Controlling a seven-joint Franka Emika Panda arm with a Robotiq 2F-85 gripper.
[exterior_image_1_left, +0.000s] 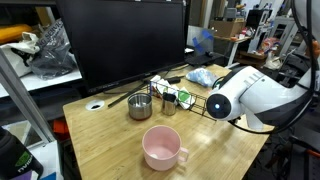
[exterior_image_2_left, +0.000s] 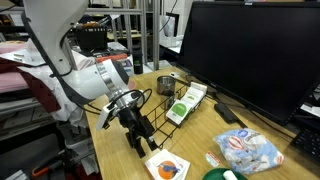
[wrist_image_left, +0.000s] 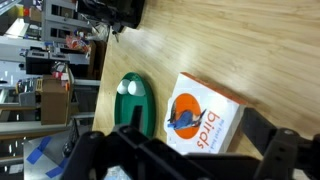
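Observation:
A white box (wrist_image_left: 205, 115) with an orange disc, a blue bird and the word "birds" lies on the wooden table in the wrist view. In exterior view 2 the same box (exterior_image_2_left: 168, 166) is at the bottom, close by my gripper (exterior_image_2_left: 147, 142). The wrist view has my gripper open, its dark fingers (wrist_image_left: 132, 150) to either side of the box, with nothing clasped. Whether the fingers touch the box cannot be told. In exterior view 1 the white arm (exterior_image_1_left: 245, 92) hides much of that area.
A wire rack (exterior_image_2_left: 182, 108) holding a green-and-white pack stands beside the arm. A green plate (wrist_image_left: 147, 108) with white items lies past the box. A pink mug (exterior_image_1_left: 162, 147), metal pot (exterior_image_1_left: 140, 106) and plastic bag (exterior_image_2_left: 247, 150) are elsewhere. The table's front middle has the pink mug on it.

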